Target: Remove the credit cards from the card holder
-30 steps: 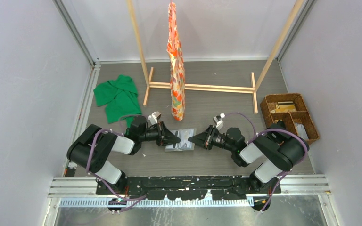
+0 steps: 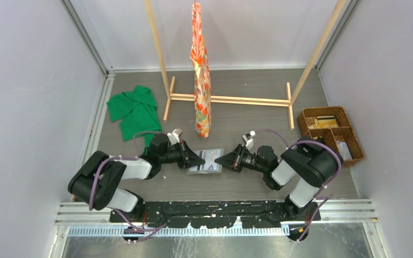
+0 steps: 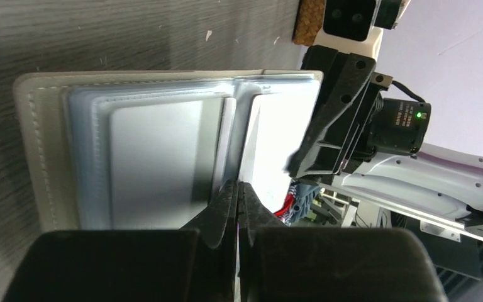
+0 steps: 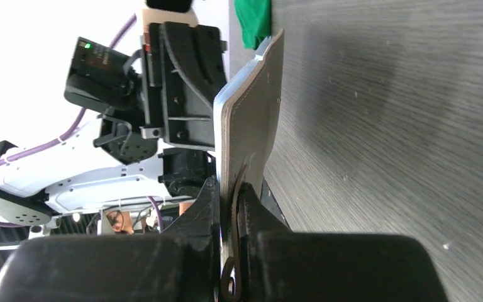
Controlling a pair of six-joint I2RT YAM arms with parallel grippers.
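Note:
An opened card holder, beige with clear sleeves, spans the space between my two grippers in the top view. In the left wrist view, a white card shows inside one clear sleeve, and another white card lies in the sleeve to its right. My left gripper is shut, its tips over the sleeves near the middle and nothing visible between them. My right gripper is shut on the holder's edge; the right wrist view shows the holder's beige back nearly edge-on. Contact at the left tips cannot be made out.
A green cloth lies at the left. Behind the grippers, patterned fabric hangs from a wooden frame. A divided wicker basket stands at the right, with yellow and white items inside. The front middle floor is clear.
The holder and my left gripper have shifted slightly toward the front and left in the top view. Both arms' elbows have moved slightly left. The right gripper still holds the holder.

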